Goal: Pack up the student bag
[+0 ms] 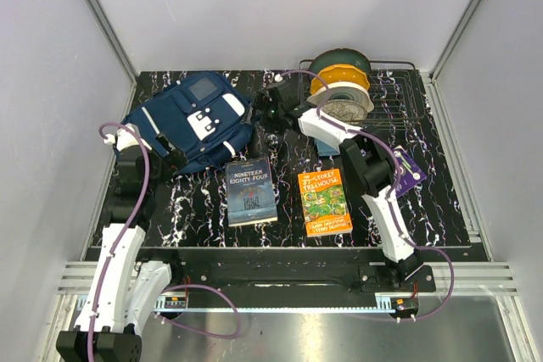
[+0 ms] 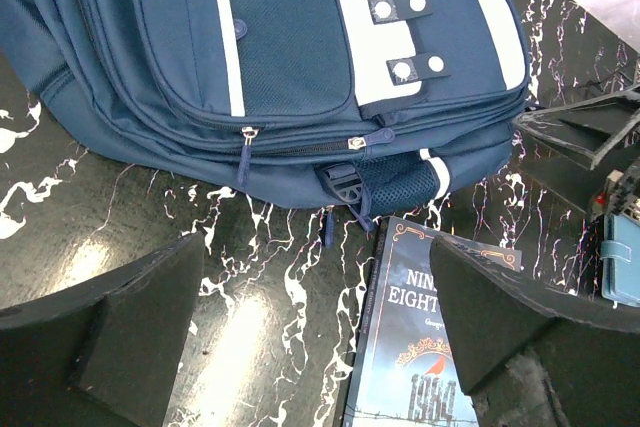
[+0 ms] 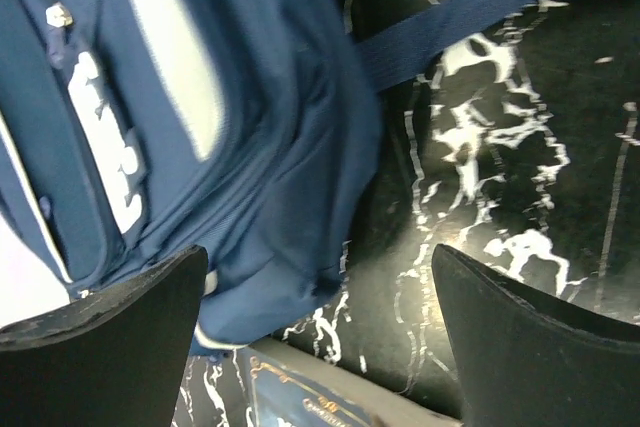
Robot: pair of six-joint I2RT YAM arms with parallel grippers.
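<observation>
A dark blue bag with white patches lies flat at the back left of the dark table. My left gripper stands open by the bag's near left side; the left wrist view shows bare table and part of the Nineteen Eighty-Four book between its fingers. At the bag's right end hangs my right gripper, also open and empty. Beneath it, in the right wrist view, are the bag's edge and a blue strap running off across the table. The Nineteen Eighty-Four book and the orange Treehouse book lie flat in front.
A wire rack holding a green, an orange and a white dish stands at the back right. A light blue item is partly hidden under the right arm. The purple book lies at the right, partly covered by that arm.
</observation>
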